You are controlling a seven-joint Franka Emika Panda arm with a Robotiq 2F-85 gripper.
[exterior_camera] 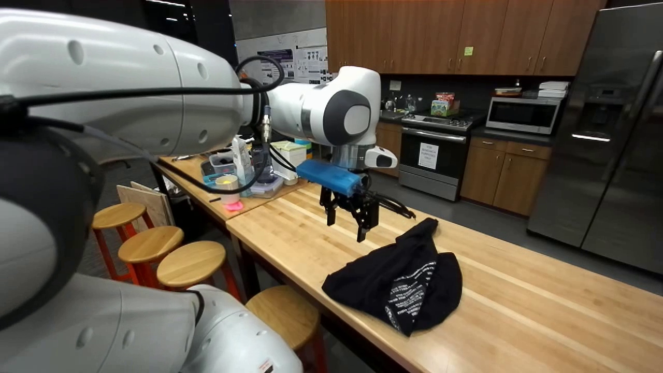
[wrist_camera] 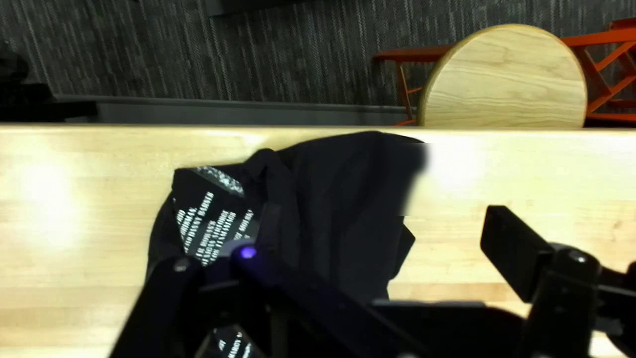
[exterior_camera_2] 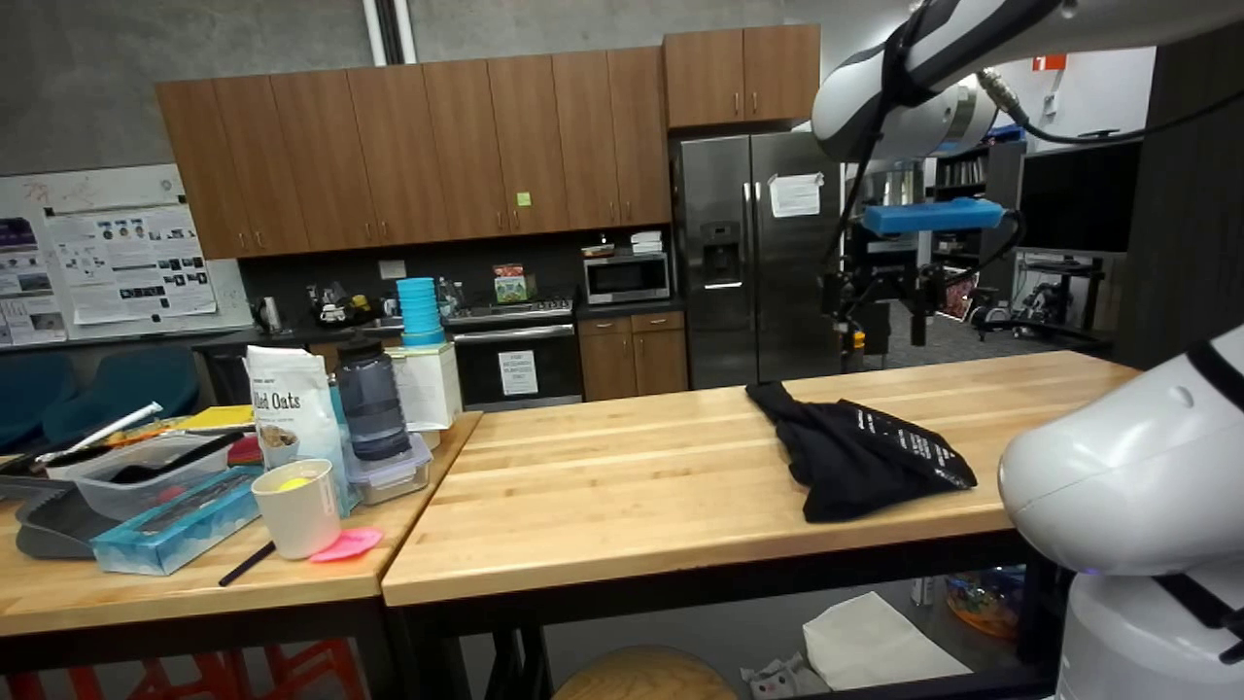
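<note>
A black cloth garment with white printed text (exterior_camera: 398, 280) lies crumpled on the wooden table, close to its front edge. In the second exterior view the same garment (exterior_camera_2: 863, 455) forms a low heap with its print on the right. My gripper (exterior_camera: 346, 225) hangs in the air above the table, well clear of the cloth. Its two black fingers stand wide apart with only air between them, so it is open. From the wrist, the garment (wrist_camera: 346, 203) spreads below, partly covered by the gripper's dark parts.
Bare tabletop (exterior_camera_2: 560, 502) stretches to the left of the garment. A cluttered side table holds a white mug (exterior_camera_2: 298, 513), an oats bag (exterior_camera_2: 292, 402) and a dark bottle (exterior_camera_2: 370, 402). Stools, one with a round wooden seat (wrist_camera: 507, 77), stand along the front edge.
</note>
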